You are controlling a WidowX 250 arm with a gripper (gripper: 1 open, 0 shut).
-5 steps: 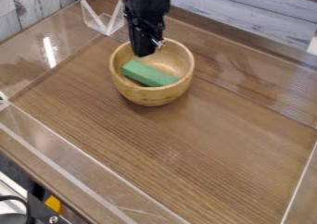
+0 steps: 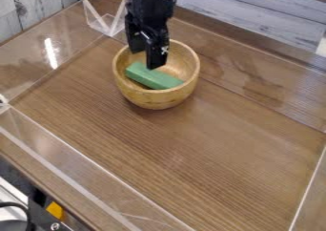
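A wooden bowl (image 2: pixel 177 94) sits toward the upper middle of the table, with a green block (image 2: pixel 154 77) lying in it. My dark gripper (image 2: pixel 149 53) hangs over the back left of the bowl, above and behind the block, open, with nothing seen held.
The wooden table (image 2: pixel 192 158) is clear in front and to the right of the bowl. A white wall runs along the back right, and clear plastic edges stand at the left.
The gripper has come down toward the bowl over the last second. The bowl and block look unmoved.
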